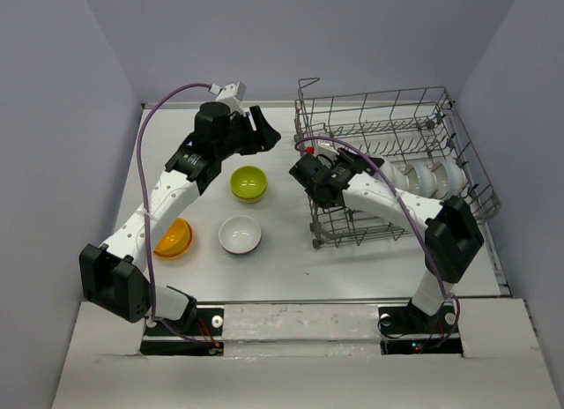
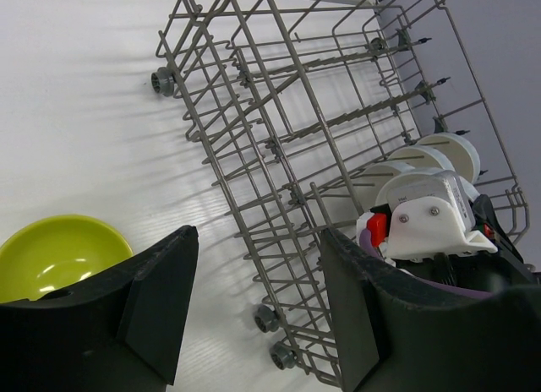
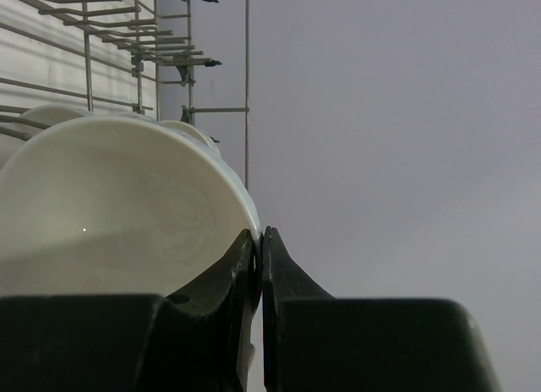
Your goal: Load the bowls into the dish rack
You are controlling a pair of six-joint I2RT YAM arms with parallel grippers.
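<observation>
In the right wrist view, a white bowl (image 3: 127, 198) stands on edge with my right gripper shut on its rim. The right arm hides much of this bowl in the top view, where it is over the dish rack (image 1: 357, 238). Other white bowls (image 1: 451, 178) stand upright in a row at the rack's right. My left gripper is open and empty, left of the rack. Below it in the top view, a green bowl (image 1: 248, 182) rests on the table. Nearer the front lie a white bowl with dark outside (image 1: 240, 234) and stacked orange bowls (image 1: 174, 238).
The rack's back rows of tines (image 1: 379, 127) are empty. Wheels (image 2: 266, 318) stick out from its left side. Grey walls (image 1: 520, 153) close in the table at the right, left and back. Bare table (image 1: 282, 272) lies in front of the rack.
</observation>
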